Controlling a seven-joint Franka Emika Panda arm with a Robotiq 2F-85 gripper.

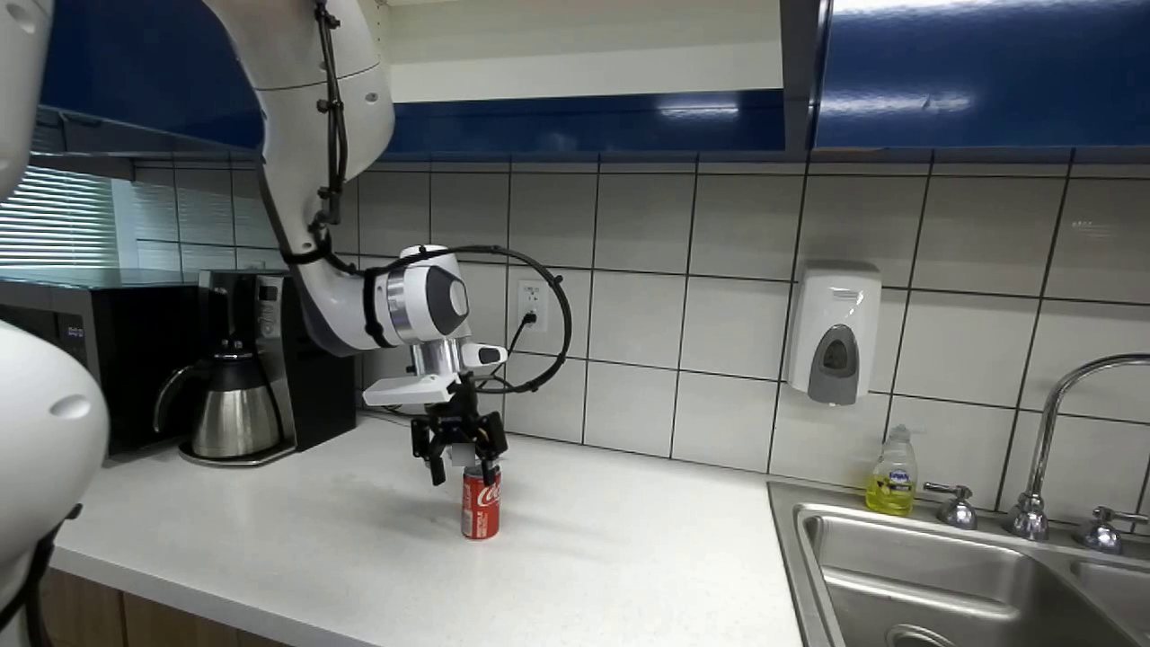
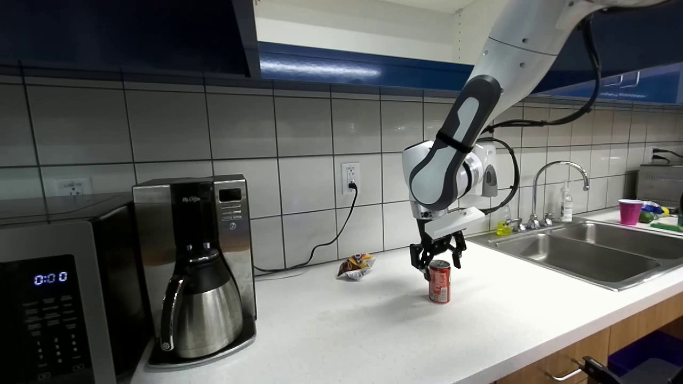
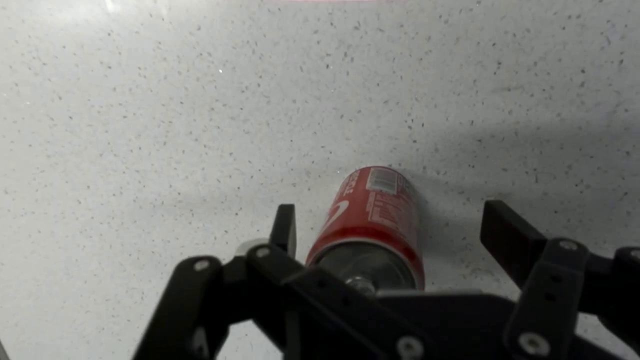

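Observation:
A red soda can (image 1: 481, 509) stands upright on the white counter (image 1: 636, 561). Just above its top is my gripper (image 1: 464, 474), open and pointing down. In exterior view 2, the can (image 2: 439, 285) shows below and partly between the spread fingers of the gripper (image 2: 442, 265). The wrist view has the can (image 3: 375, 210) in the gap of the gripper, nearer the left finger (image 3: 284, 231), with a wider space to the right finger (image 3: 510, 240). Part of the can's top is hidden behind the gripper's body.
A crumpled snack bag (image 2: 356, 266) lies near the tiled wall. The coffee maker (image 2: 233, 256) and microwave (image 2: 64, 275) stand to the left; the sink (image 1: 938, 571) is to the right, with a soap bottle (image 1: 892, 474) behind it. Counter around the can is clear.

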